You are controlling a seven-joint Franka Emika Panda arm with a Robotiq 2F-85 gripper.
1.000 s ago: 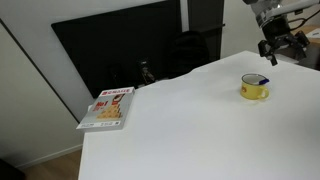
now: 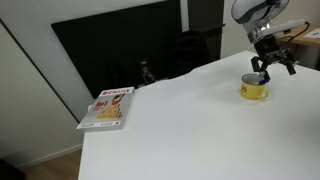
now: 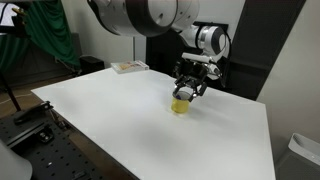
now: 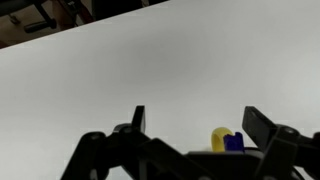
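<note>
A yellow mug [image 2: 254, 90] stands upright on the white table, its handle toward the right in exterior view 1. Something dark blue [image 4: 234, 142] shows at the mug in the wrist view, where the yellow handle [image 4: 220, 138] peeks up behind my gripper's body. My gripper [image 2: 274, 70] is open just above and beside the mug, with the dark blue object between its fingers, near the right one in the wrist view. In exterior view 2 the arm hangs over the yellow mug [image 3: 180, 105] and covers part of its top. The wrist view has the open fingers [image 4: 138, 118] spread wide, with the mug's handle and the dark blue thing showing between them.
A white box or book with a printed cover [image 2: 107, 109] lies at the table's far left side in exterior view 1. Most of the white tabletop [image 2: 180, 130] is clear. A white bin [image 3: 298, 158] stands beyond the table edge.
Over the last second my gripper has moved left in exterior view 1, coming closer to the mug's top. The mug and the box have stayed in place.
</note>
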